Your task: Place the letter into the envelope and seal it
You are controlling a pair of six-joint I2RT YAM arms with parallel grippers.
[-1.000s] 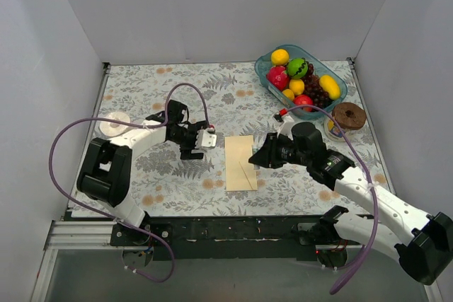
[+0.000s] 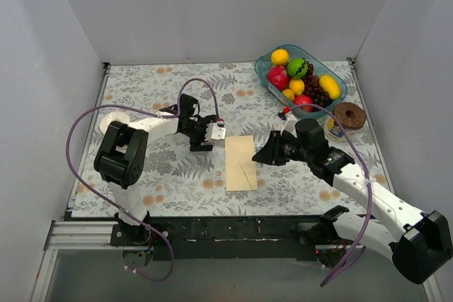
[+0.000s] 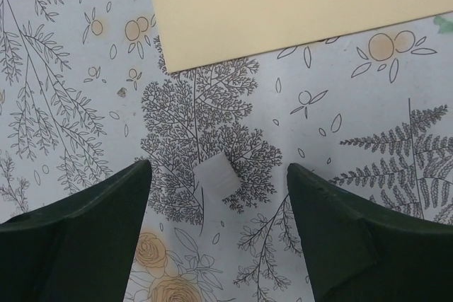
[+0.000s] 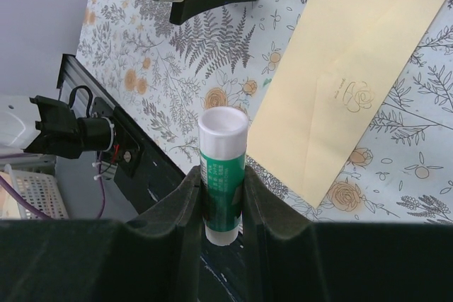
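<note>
The cream envelope (image 2: 238,153) lies flat on the patterned cloth; a flower drawing shows on its paper (image 4: 357,97) in the right wrist view. No separate letter can be made out. My right gripper is shut on an upright glue stick (image 4: 224,164) with a green label and white ends, close by the envelope's right edge. To the envelope's left, my left gripper is part open above the cloth. Between its fingers, in the left wrist view, a small whitish piece (image 3: 218,178) shows on the cloth, apart from both; what it is cannot be told.
A teal basket of fruit (image 2: 265,84) stands at the back right, with a brown-lidded jar (image 2: 349,116) beside it. A white roll (image 2: 113,118) sits at the left, behind the left arm. The cloth behind the envelope is clear.
My left gripper has moved right, closer to the envelope. The right gripper has shifted only slightly, and the envelope lies in the same place.
</note>
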